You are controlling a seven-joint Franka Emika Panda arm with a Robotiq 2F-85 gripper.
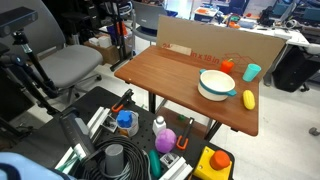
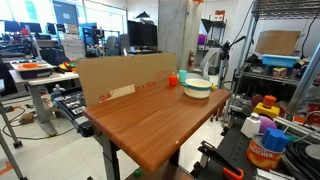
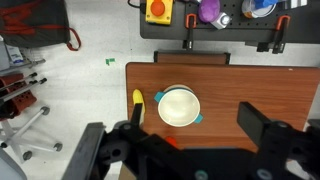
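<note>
A round white pot with teal handles [image 1: 215,85] sits on the brown wooden table [image 1: 160,75], its pale inside facing up; the wrist view shows this pot [image 3: 179,105] from overhead. Beside it lies a yellow banana-shaped item [image 1: 249,99]. Behind the pot are a red tomato-like item [image 1: 227,66] and a teal cup [image 1: 251,72]. My gripper is high above the table, its dark fingers wide apart with nothing held between them. Neither exterior view shows the gripper clearly.
A cardboard panel [image 2: 125,76] stands along the table's back edge. The table half away from the pot is bare. On the robot's side are a purple ball [image 1: 165,140], a white bottle [image 1: 158,125], coiled cables and a yellow box with a red button [image 1: 214,164].
</note>
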